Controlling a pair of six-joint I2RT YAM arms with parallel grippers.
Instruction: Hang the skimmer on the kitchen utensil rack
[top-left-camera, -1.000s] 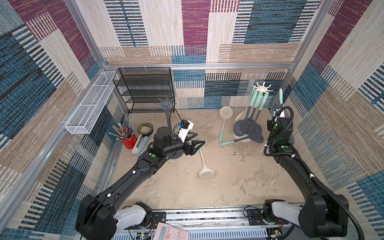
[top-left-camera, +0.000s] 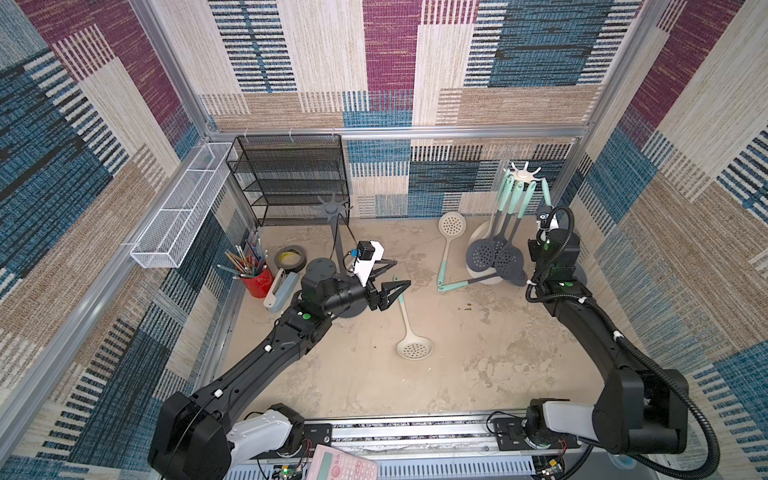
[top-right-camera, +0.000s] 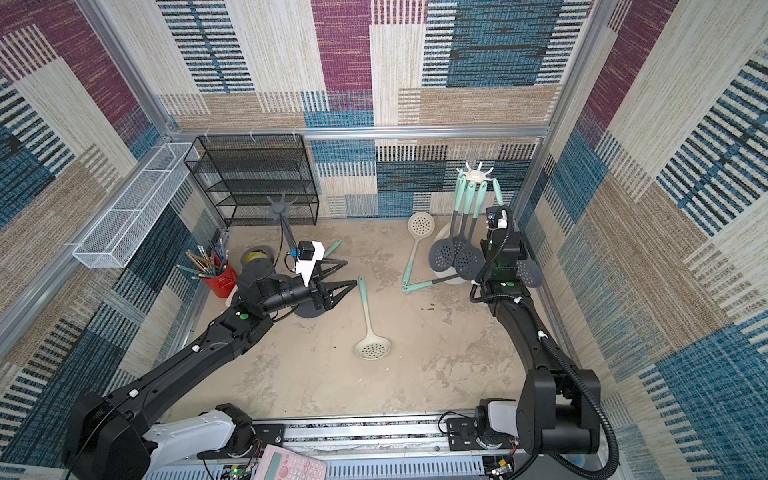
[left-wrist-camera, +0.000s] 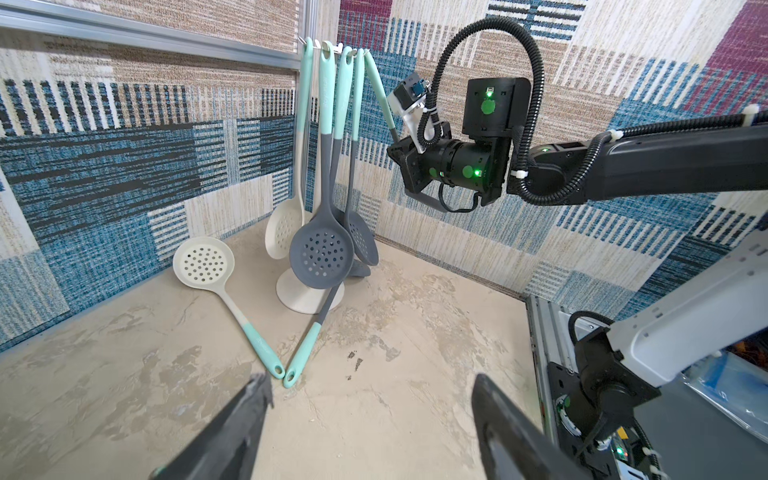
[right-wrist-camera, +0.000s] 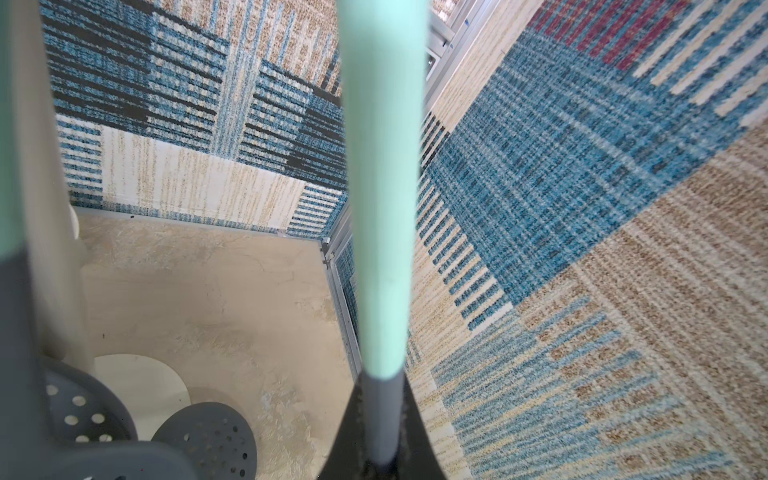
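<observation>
The rack (top-left-camera: 525, 174) at back right holds several mint-handled utensils. My right gripper is shut on a skimmer's handle (right-wrist-camera: 384, 200), mint above and grey below, whose top is at the rack's hooks in the top left view; whether it rests on one is unclear. The skimmer's head is mostly in view just right of the right arm in the top right view. My left gripper (top-left-camera: 397, 279) stands open over the middle-left table, empty. A cream skimmer (top-left-camera: 414, 346) lies below it, another (top-left-camera: 451, 225) left of the rack, beside a further mint-handled utensil (top-left-camera: 454, 285).
A black mesh shelf (top-left-camera: 284, 172), a white wire basket (top-left-camera: 180, 208), a red pen cup (top-left-camera: 257, 283), tape (top-left-camera: 290, 250) and a second dark rack (top-left-camera: 333, 209) occupy the left side. The table's front right is clear.
My right arm has moved slightly left, bringing the held handle's top leftward to the rack's hooks. The left gripper has shifted very slightly.
</observation>
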